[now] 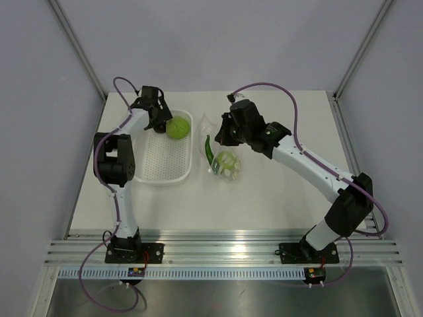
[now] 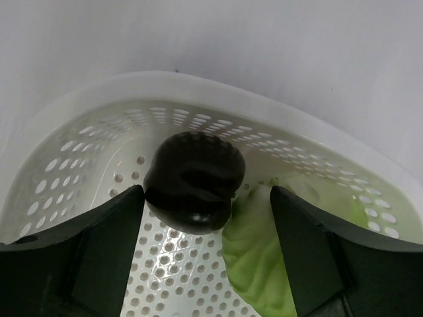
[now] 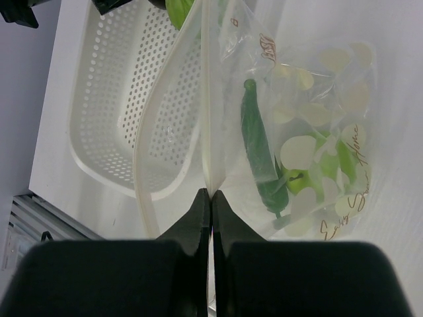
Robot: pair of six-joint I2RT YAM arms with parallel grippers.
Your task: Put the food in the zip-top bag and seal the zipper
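Note:
A dark eggplant-like item (image 2: 192, 178) lies in the white perforated basket (image 1: 162, 168), beside pale green lettuce (image 2: 254, 257). My left gripper stands open over it, fingertips at either side. The clear zip bag (image 3: 324, 79) holds a long green vegetable (image 3: 261, 152) and lighter green food (image 1: 227, 160). My right gripper is shut at the bag's top strip, which runs up from between its fingertips.
The white table (image 1: 297, 112) is clear at the front and on the right. The basket stands left of the bag, close beside it.

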